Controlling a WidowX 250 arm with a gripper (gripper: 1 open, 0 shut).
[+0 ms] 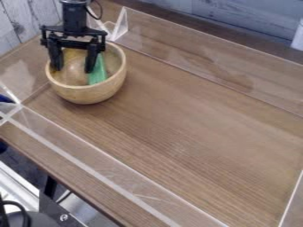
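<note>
A wooden bowl (92, 92) stands at the upper left of the camera view, with a green object (98, 71) and a tan item partly visible inside it. My black gripper (71, 62) reaches down from the top into the bowl, open, its fingers over the tan item and beside the green object. Whether it touches either is hard to tell.
The wooden table (190, 142) is bare to the right and front. Its edge runs along the lower left, with a dark cable below. A white object (297, 35) is at the top right edge.
</note>
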